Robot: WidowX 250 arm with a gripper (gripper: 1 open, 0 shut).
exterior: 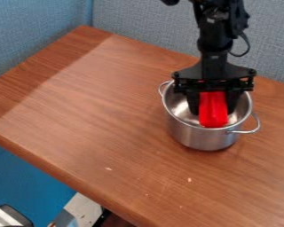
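A steel pot [198, 137] with two loop handles stands on the wooden table toward the right. Inside it is a red block [213, 111], held upright by my black gripper [213, 99], which reaches down into the pot from above and is shut on the block. The fingertips are partly hidden by the pot and the block.
The tabletop [85, 102] is bare to the left and in front of the pot. Blue padded walls line the back, and the table's left edge drops to a blue floor with some white and black equipment at the bottom left.
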